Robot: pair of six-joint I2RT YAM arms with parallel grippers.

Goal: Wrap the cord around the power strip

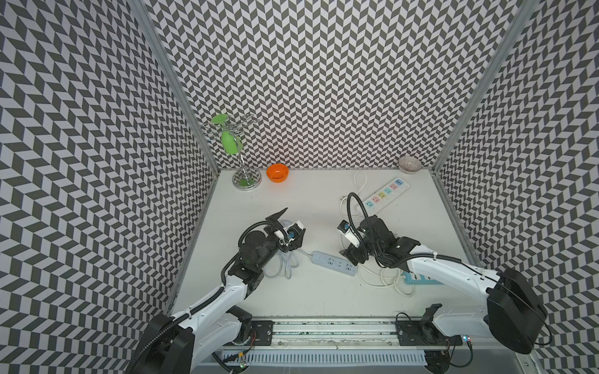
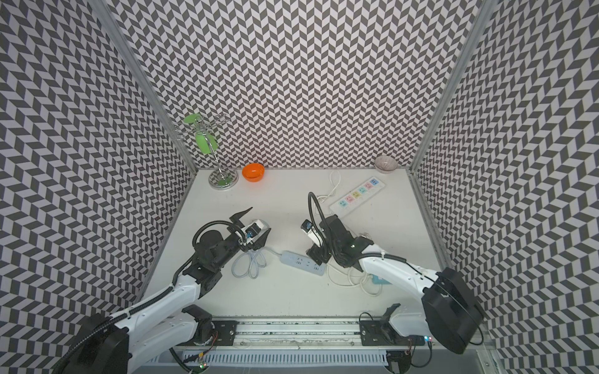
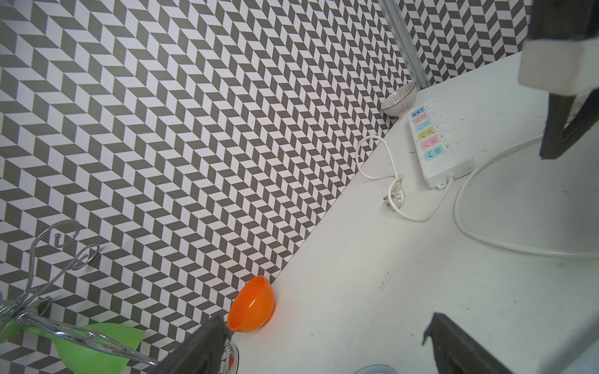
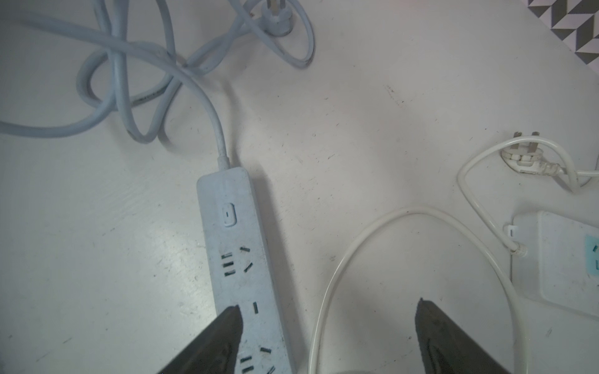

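The pale blue power strip (image 1: 334,263) lies flat near the table's middle, and its own cord (image 4: 144,96) is a loose tangle off its left end, with the plug (image 4: 277,22) among the loops. Above that cord, my left gripper (image 1: 290,218) stands open in the air; its wrist view catches its dark fingers (image 3: 458,346) apart over bare table. By the strip's right end hangs my right gripper, its fingers (image 4: 215,336) apart and nothing between them. The left finger overlaps the strip in that view; whether it touches cannot be told.
A white power strip with coloured sockets (image 1: 387,194) lies at the back right. A teal strip (image 1: 424,278) is partly under my right arm, its white cord (image 4: 340,268) looping nearby. An orange bowl (image 1: 277,173), a pale bowl (image 1: 410,164) and a rack (image 1: 247,179) stand at the back.
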